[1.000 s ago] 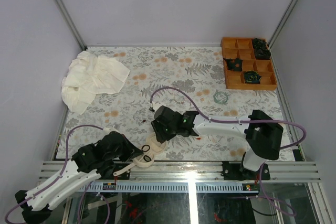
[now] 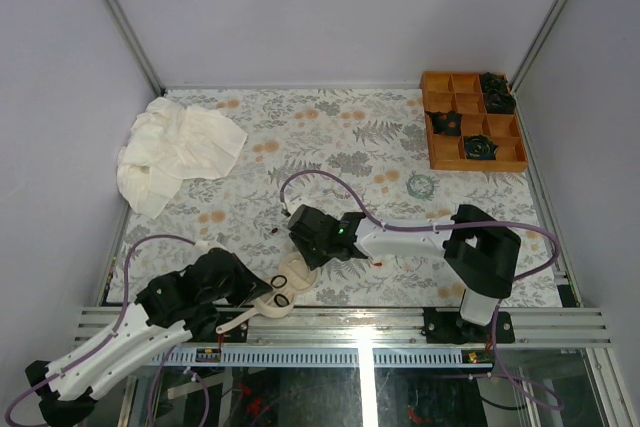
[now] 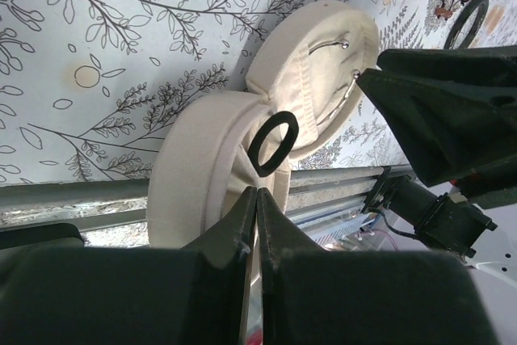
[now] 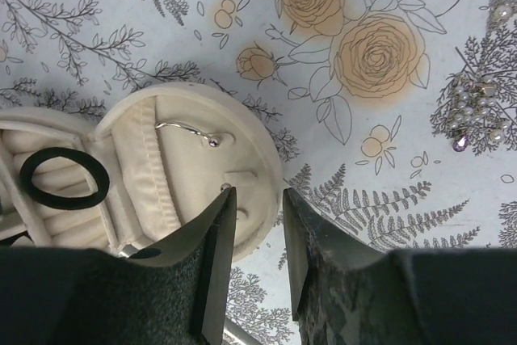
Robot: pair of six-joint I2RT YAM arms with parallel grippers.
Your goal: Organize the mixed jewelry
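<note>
A small round cream jewelry case lies opened out near the table's front edge, its two halves side by side. In the right wrist view, a thin silver piece rests by a small tab inside one half. A black ring lies on the other half, also seen in the left wrist view. My left gripper is shut in front of that half, with nothing clear between its fingertips. Over the rim of the half with the silver piece, my right gripper stands part open, its gap empty.
A wooden compartment tray holding several dark pouches stands at the back right. Crumpled white cloth lies at the left. Beaded jewelry and a greenish bracelet are on the patterned table. Its back middle is clear.
My right arm's elbow has shifted left and a little nearer the back, with its gripper staying by the case. My left arm and the case have not visibly moved.
</note>
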